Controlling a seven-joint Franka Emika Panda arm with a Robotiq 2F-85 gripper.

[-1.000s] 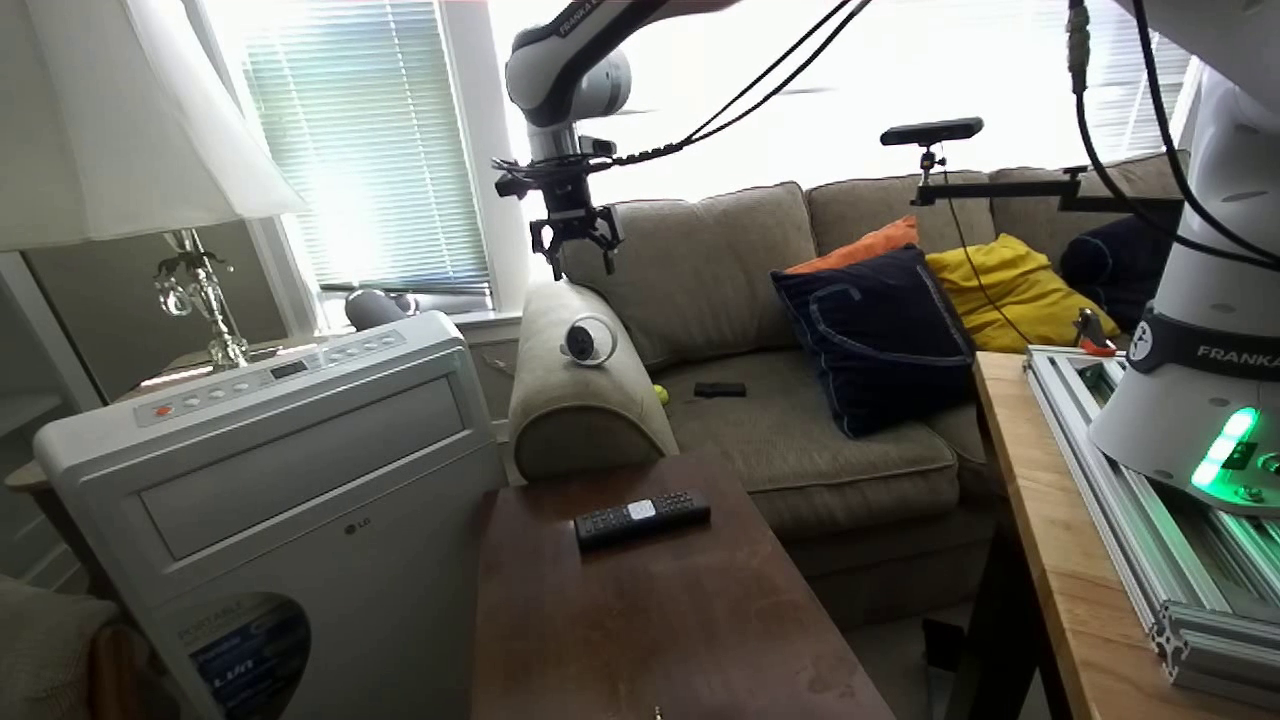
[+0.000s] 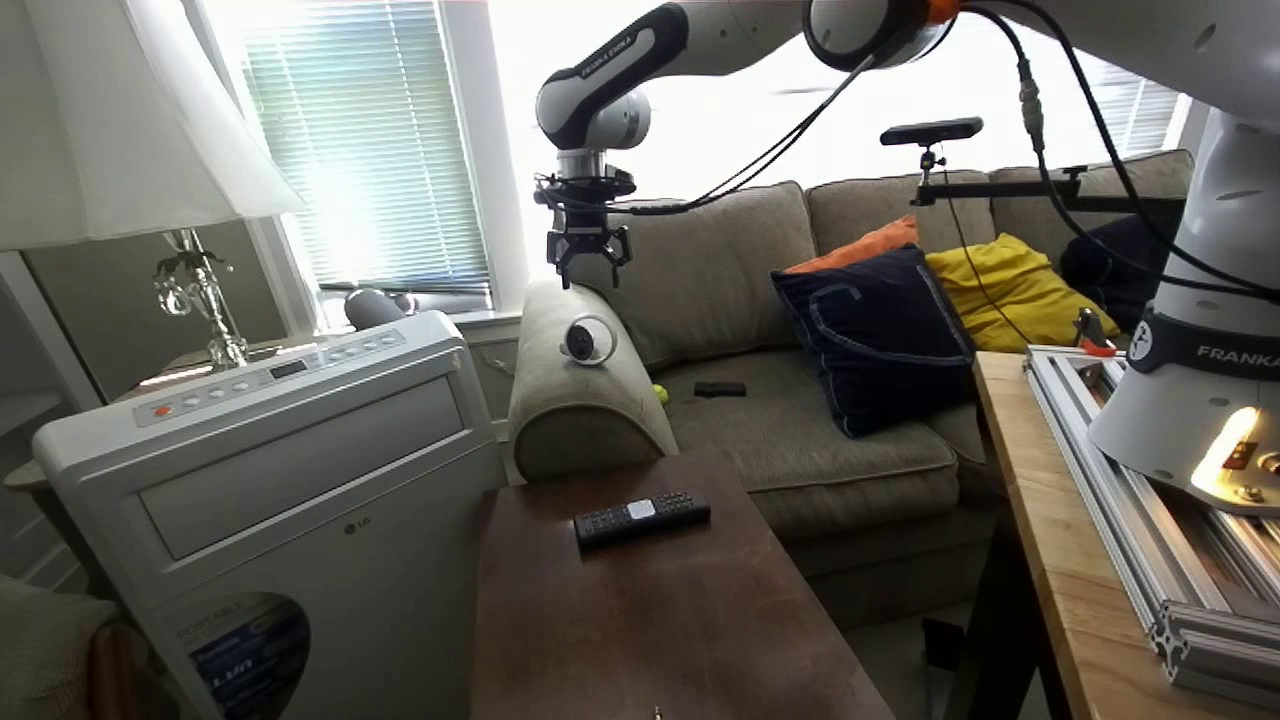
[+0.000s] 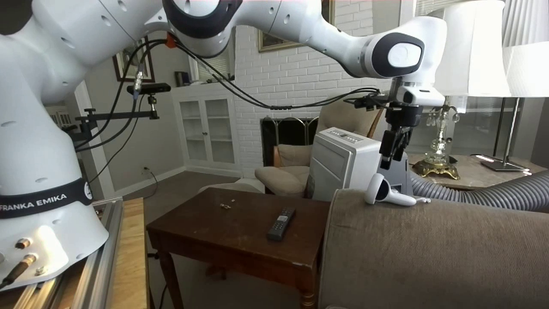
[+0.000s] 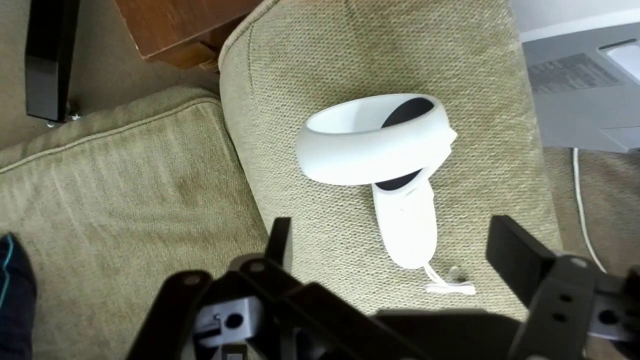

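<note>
A white VR controller with a ring and a short strap [image 4: 406,231] lies on the sofa's armrest [image 4: 342,240]. In the first exterior view the same controller [image 2: 589,341] rests on top of the arm, below my gripper [image 2: 589,278]. My gripper is open, its two black fingers wide apart with nothing between them. From the wrist, the controller's handle shows between and beyond the fingertips, its ring farther up the view. Seen from the second exterior view, the gripper [image 3: 388,164] hangs just above the controller [image 3: 393,195], apart from it.
A black remote [image 2: 642,518] lies on the dark wooden table [image 2: 648,624] beside the armrest. A white portable air conditioner [image 2: 300,480] stands close by. On the sofa seat are a dark object [image 2: 720,389] and several cushions, including a navy one [image 2: 888,336].
My gripper has shifted slightly right and a little lower in the first exterior view, and hangs straighter. The base light went from green to yellowish-white. The controller has not moved.
</note>
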